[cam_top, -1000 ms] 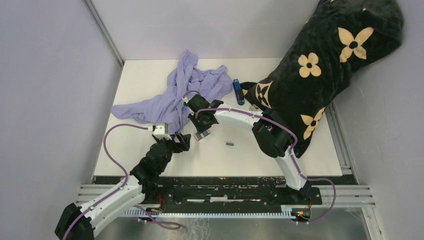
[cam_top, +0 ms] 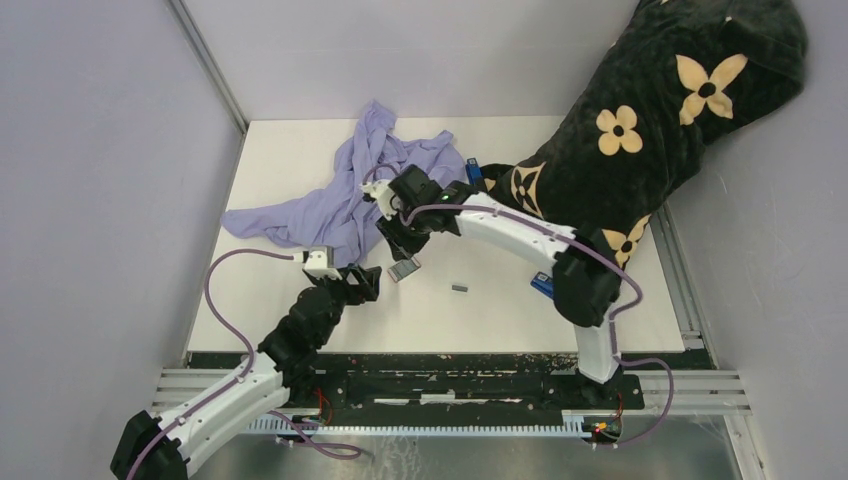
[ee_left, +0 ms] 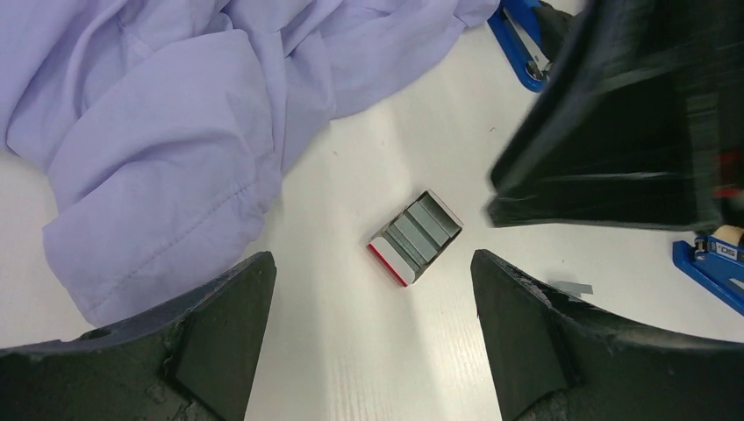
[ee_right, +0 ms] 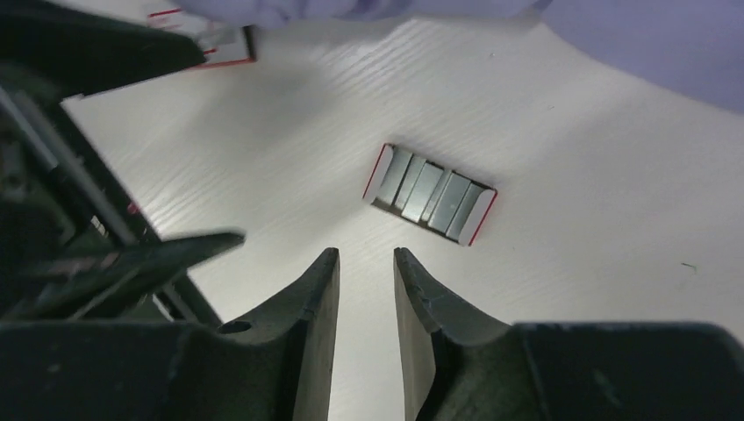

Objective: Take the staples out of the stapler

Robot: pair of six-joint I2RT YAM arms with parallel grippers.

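Note:
A small open box of silver staple strips (cam_top: 404,269) (ee_left: 415,237) (ee_right: 429,193) lies on the white table. A loose grey staple strip (cam_top: 459,288) (ee_left: 570,288) lies to its right. A blue stapler (cam_top: 474,176) (ee_left: 519,44) is at the back, another (cam_top: 542,285) (ee_left: 712,267) at the right. My left gripper (cam_top: 362,284) stands left of the box, open and empty. My right gripper (cam_top: 395,236) is above the box; its fingertips are a short way apart with nothing seen between them, looking part open.
A crumpled lavender cloth (cam_top: 300,215) covers the back left. A dark flowered cushion (cam_top: 650,90) fills the right side. The front middle of the table is bare around the box and loose strip.
My right arm has swung toward the right and front, its gripper rising well up, uncovering the blue stapler at the right. The left arm has not moved.

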